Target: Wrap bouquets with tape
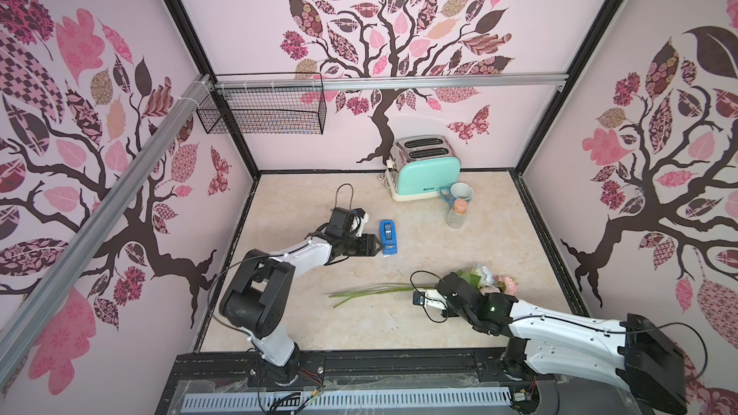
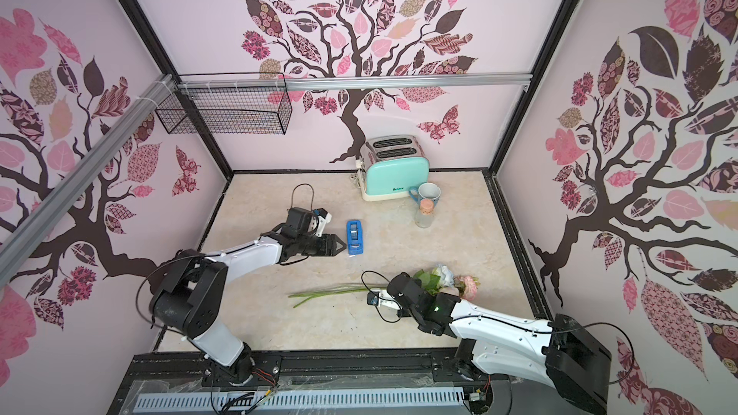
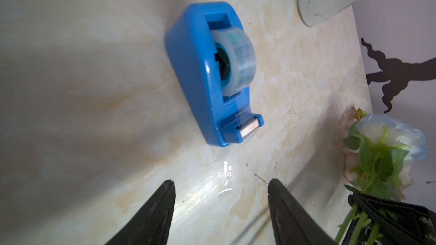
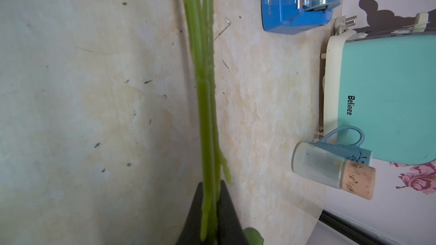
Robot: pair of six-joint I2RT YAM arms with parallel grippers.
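A blue tape dispenser (image 3: 195,59) with a clear roll (image 3: 238,59) stands upright on the table. A short strip of clear tape (image 3: 226,177) shows in front of its cutter. Just left of the dispenser is my left gripper; its fingers are spread and hold nothing. My right gripper is shut around the green stems (image 4: 206,86) of the bouquet. The flower heads (image 3: 386,149), white and pink among leaves, lie to the right of that hand, while the stem ends (image 1: 342,297) point left across the table.
At the back stands a turquoise toaster (image 1: 425,175), with a blue mug (image 1: 461,193) and a corked glass jar (image 1: 456,215) in front of its right end. A wire basket (image 1: 265,110) hangs at upper left. Open table lies behind the left arm.
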